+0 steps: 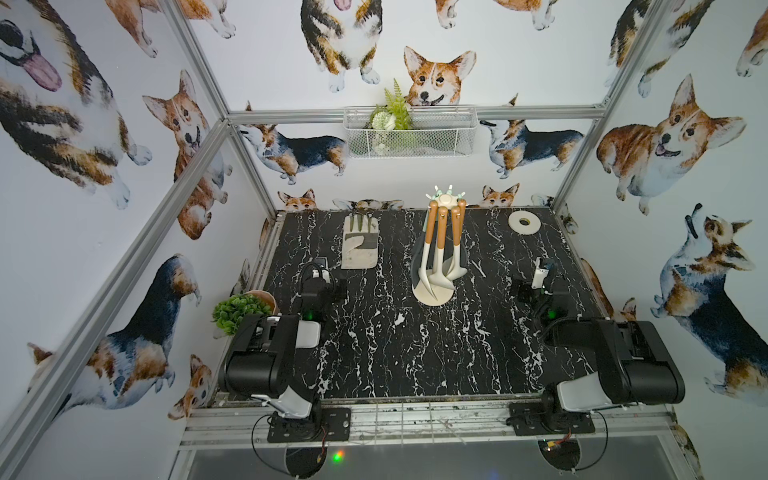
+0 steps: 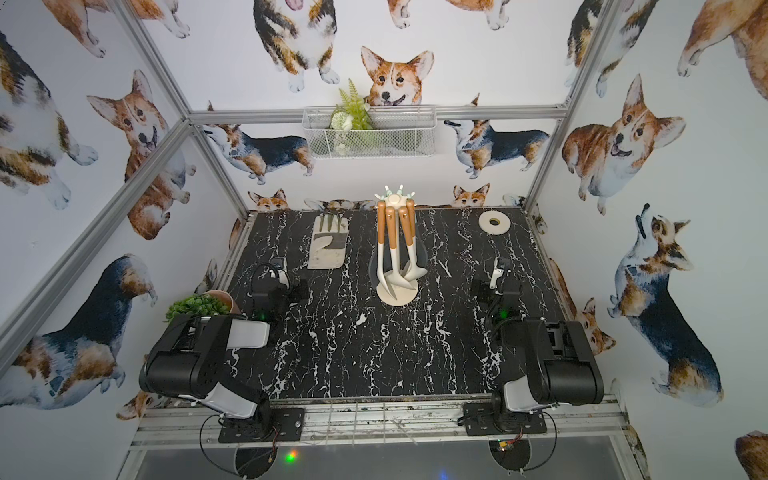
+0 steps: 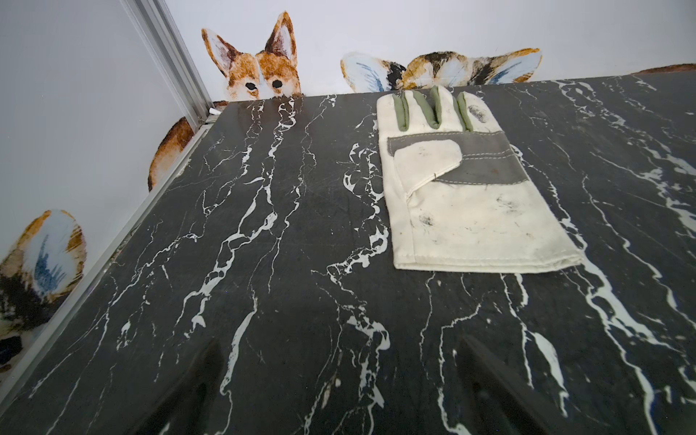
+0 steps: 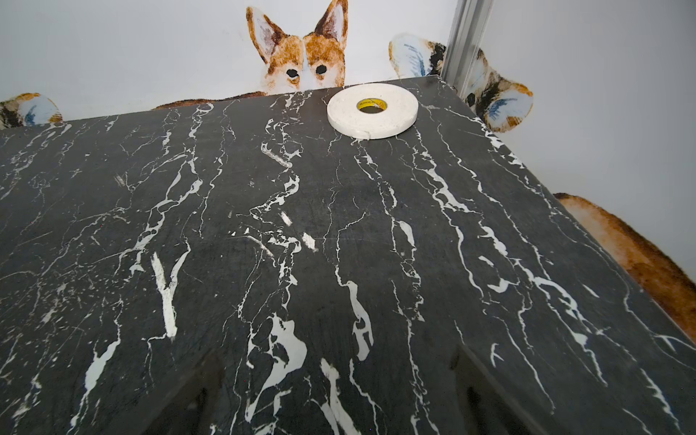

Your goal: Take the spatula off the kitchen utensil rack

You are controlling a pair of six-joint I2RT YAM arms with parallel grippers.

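Note:
A utensil rack (image 1: 445, 197) stands upright near the middle of the table on a round cream base (image 2: 397, 299), with several white utensils with wooden handles (image 2: 392, 228) hanging from it. Which of them is the spatula is too small to tell for sure. My left gripper is open and empty, low over the table to the rack's left, facing a glove. My right gripper is open and empty to the rack's right, facing a roll of white tape. The rack is outside both wrist views.
A work glove (image 3: 478, 217) lies back left, a tape roll (image 4: 391, 116) back right. A potted plant (image 1: 236, 312) is at the left edge. A wire basket (image 1: 432, 140) hangs on the back rail. The front middle of the table (image 1: 424, 352) is clear.

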